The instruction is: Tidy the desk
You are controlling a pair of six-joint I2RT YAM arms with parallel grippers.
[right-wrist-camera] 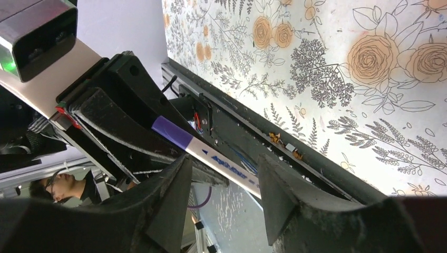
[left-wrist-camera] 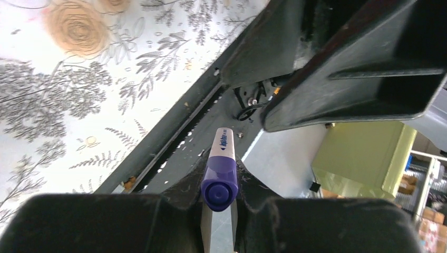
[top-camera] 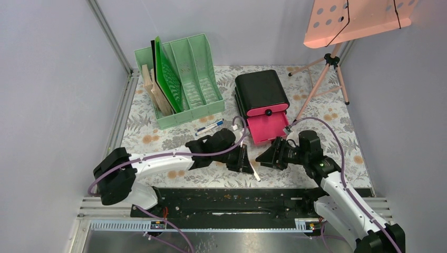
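Observation:
A white marker [top-camera: 254, 172] with a purple cap slants down and right from my left gripper [top-camera: 246, 167], which is shut on it. The cap [left-wrist-camera: 219, 184] faces the camera in the left wrist view. Close on the other side, my right gripper has its fingers apart; the marker's white end reaches across the gap, apparently not clamped. Blue-and-white markers [top-camera: 210, 127] lie on the patterned desk. Behind the grippers stands a black box [top-camera: 262, 87] with its pink drawer [top-camera: 267, 126] pulled out; the drawer's inside looks empty where visible.
At the back left is a green rack [top-camera: 176, 120] holding a bright green folder [top-camera: 167, 79] and brownish items, with empty slots on its right. A pink tripod stand [top-camera: 314, 92] occupies the back right. Bare desk shows at front left.

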